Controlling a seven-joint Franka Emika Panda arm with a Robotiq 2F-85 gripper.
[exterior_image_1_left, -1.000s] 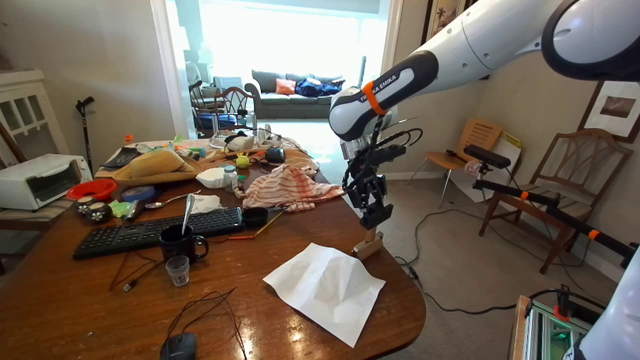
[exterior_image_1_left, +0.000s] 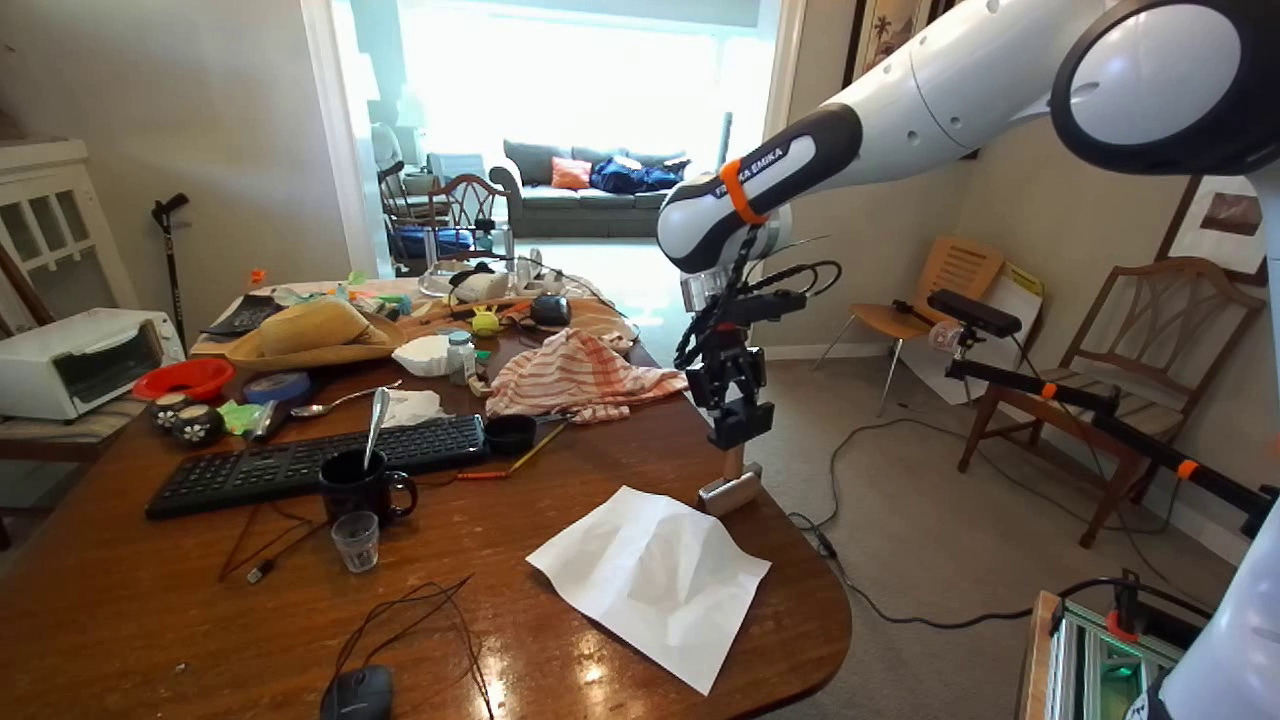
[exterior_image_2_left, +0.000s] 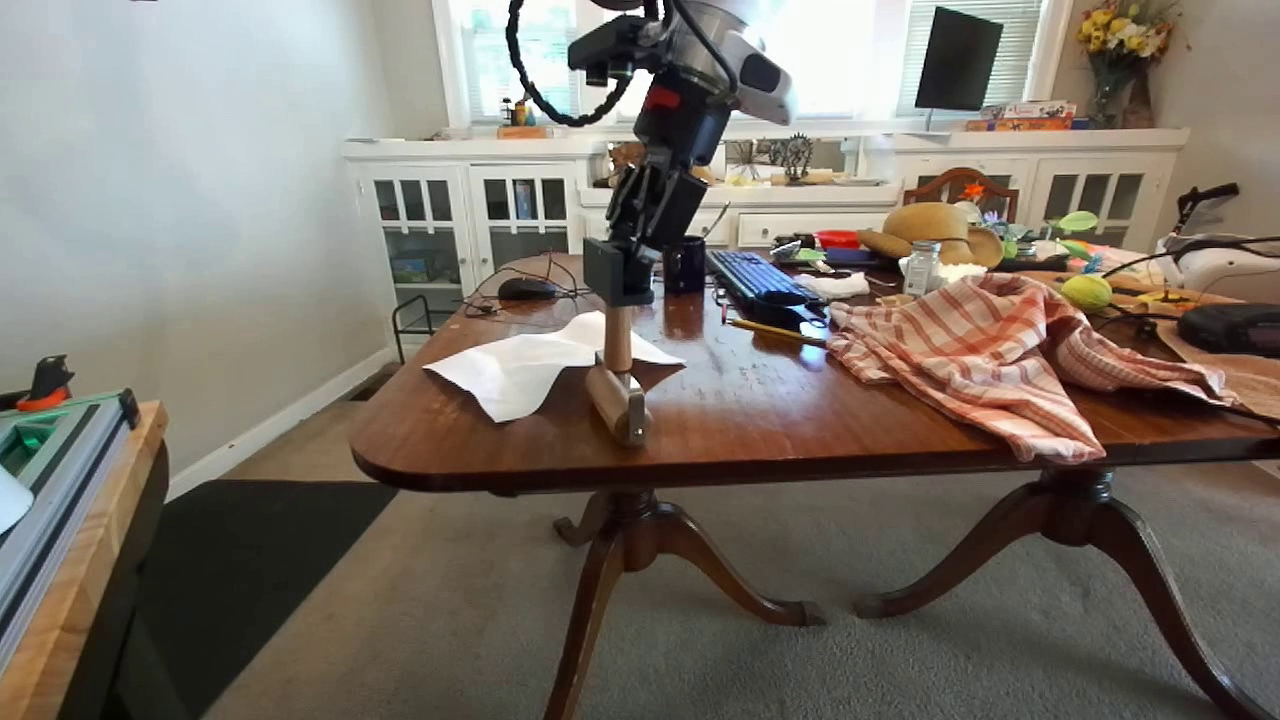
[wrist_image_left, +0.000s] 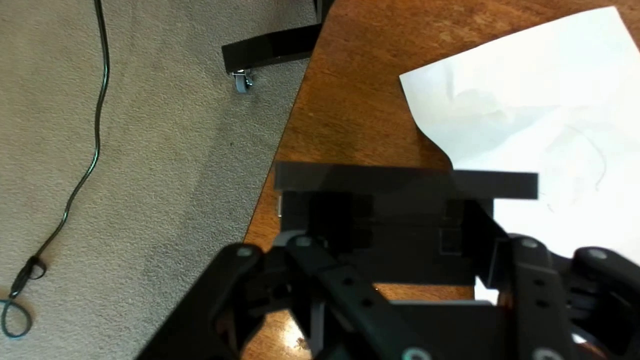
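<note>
My gripper (exterior_image_1_left: 734, 402) hangs over the near right edge of the table, pointing down. A dark block (exterior_image_2_left: 618, 271) sits at its fingertips, and in the wrist view a wide black shape (wrist_image_left: 384, 180) fills the space between the fingers. Below the block, a wooden handle (exterior_image_2_left: 618, 338) runs down to a crosswise head (exterior_image_2_left: 617, 404) at the tabletop. I cannot tell whether the fingers grip the block or only stand around it. Beside the head lies a creased white sheet of paper (exterior_image_1_left: 654, 576).
A black mug (exterior_image_1_left: 356, 486) holding a spoon, a clear cup (exterior_image_1_left: 356, 540), a keyboard (exterior_image_1_left: 312, 462) and a mouse (exterior_image_1_left: 357, 692) occupy the table's left part. A striped cloth (exterior_image_1_left: 582, 374) lies farther back. Bare wood shows around the paper.
The gripper has shifted slightly left and up in exterior view 1. The handled tool's head has also moved a little left and its face looks greyer. The paper has stayed put.
</note>
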